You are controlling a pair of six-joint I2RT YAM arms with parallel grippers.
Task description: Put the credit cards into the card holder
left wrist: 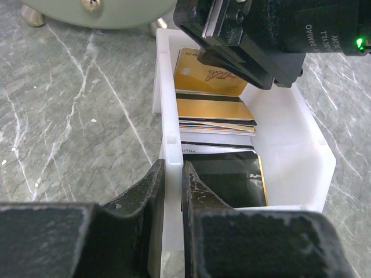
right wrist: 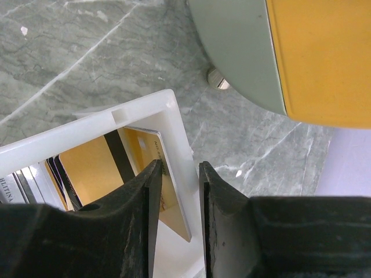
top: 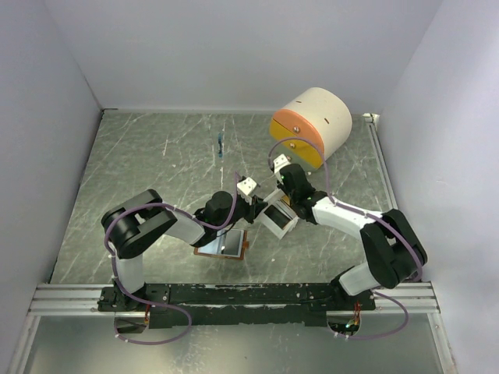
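A white open box (top: 273,221) stands mid-table with several cards inside. My left gripper is shut on its long side wall. In the left wrist view, a black card (left wrist: 226,174) lies at the near end, with a gold card (left wrist: 211,75) leaning against the far end. My right gripper is part open, one finger inside the box before a gold card (right wrist: 174,205) and the other outside the end wall (right wrist: 177,139). A gap shows beyond the wall. The white open box is the card holder.
A wood-rimmed tray (top: 222,243) with a dark panel lies beneath the left arm. Behind the box stands a cream, rounded cabinet (top: 326,117) with orange and yellow drawers, close to the right gripper. A small blue item (top: 221,144) lies at the back. Much of the left tabletop is clear.
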